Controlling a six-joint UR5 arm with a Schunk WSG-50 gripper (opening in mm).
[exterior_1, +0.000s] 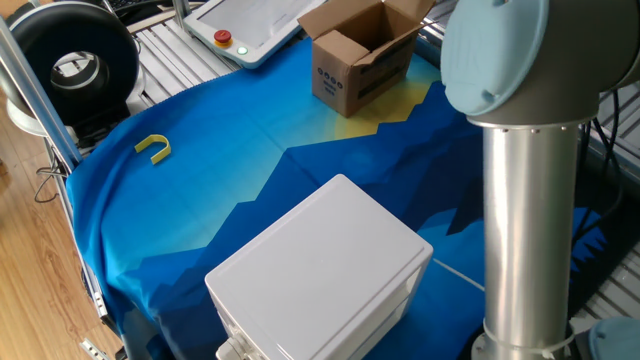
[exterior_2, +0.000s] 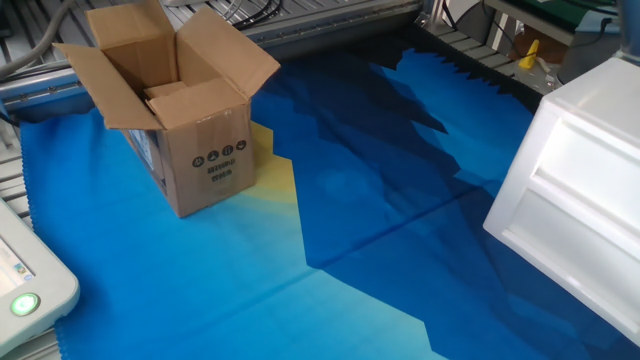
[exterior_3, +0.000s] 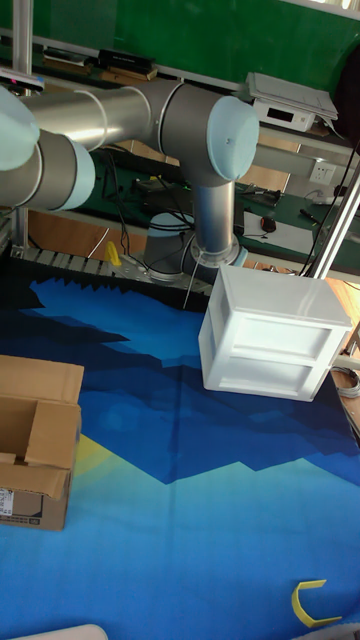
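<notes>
A white drawer unit (exterior_3: 279, 333) stands on the blue printed cloth, both its drawer fronts flush as far as the third view shows. Beside it, across the cloth, is an open cardboard box (exterior_2: 205, 150) with its flaps spread and some folded cardboard inside. A yellow U-shaped strip (exterior_1: 154, 149) lies flat on the cloth, well apart from both. The arm (exterior_3: 213, 133) rises behind the drawer unit and reaches left in the third view. My gripper is outside every view, so what it may hold is hidden.
A tablet-like controller with a red stop button (exterior_1: 222, 38) lies at the table's edge near the box. A black spool (exterior_1: 75, 70) stands at the far left. Open cloth (exterior_2: 370, 220) stretches between box and drawer unit.
</notes>
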